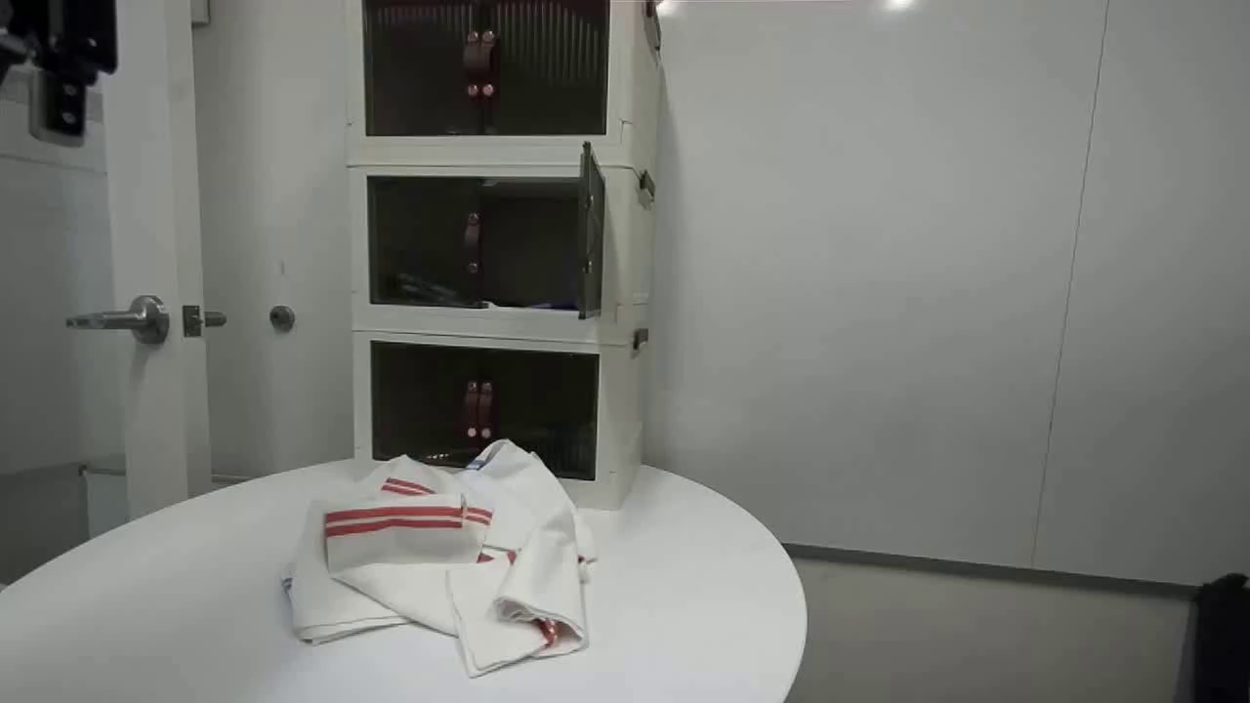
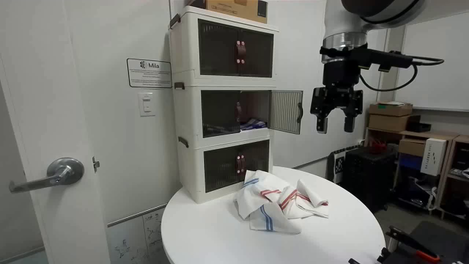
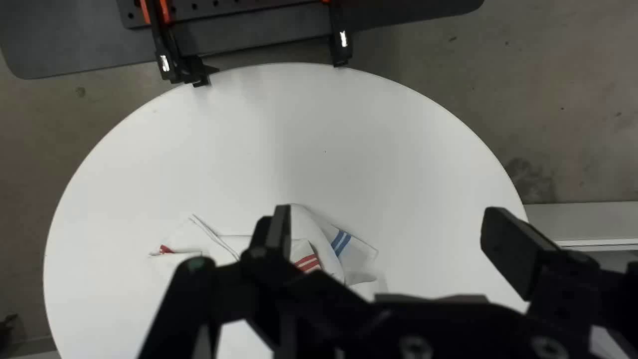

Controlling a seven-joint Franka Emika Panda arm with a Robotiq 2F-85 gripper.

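Crumpled white towels (image 2: 268, 198) with red and blue stripes lie heaped on the round white table (image 2: 206, 233), in front of the cabinet. How many towels make up the heap I cannot tell. High above the table, to the right in exterior view 2, my gripper (image 2: 336, 127) points down, open and empty. In the wrist view the fingers of the gripper stand wide apart, and part of the cloth (image 3: 356, 254) shows below, partly hidden by the gripper's body. Only a bit of the gripper (image 1: 59, 111) appears at the top left of exterior view 1.
A stacked white cabinet (image 2: 187, 114) stands at the table's back edge. Its middle right door (image 2: 285, 112) hangs open, with blue-patterned cloth (image 2: 253, 124) inside; the top and bottom doors are closed. Bare tabletop (image 3: 287, 143) lies on the side away from the cabinet.
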